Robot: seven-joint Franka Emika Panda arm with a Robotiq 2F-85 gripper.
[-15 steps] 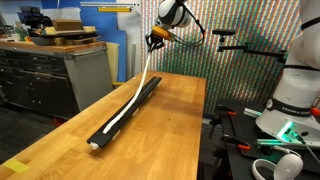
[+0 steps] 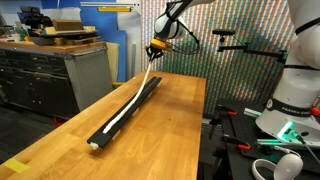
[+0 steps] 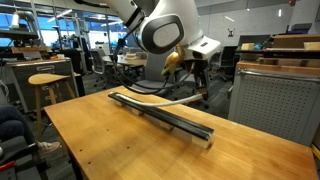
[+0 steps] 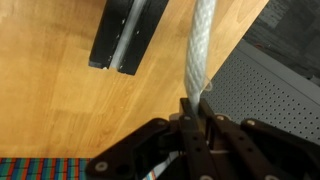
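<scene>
A long white rope lies along a black channel on the wooden table; its far part rises out of the channel. My gripper is shut on the rope's raised end, as the wrist view shows. There, the white rope runs up from the fingers, and the end of the black channel lies off to the side, apart from the gripper. From the other side, the raised rope hangs above the channel. The fingertips are too small to make out in the exterior views.
The wooden table is mostly bare around the channel. A grey perforated panel stands beyond one table edge. A striped colourful strip shows in the wrist view. Another robot arm stands at the right.
The arm's gripper end has come down slightly at the far end of the table, and the rope's raised end has come down with it. The rest of the rope looks still.
</scene>
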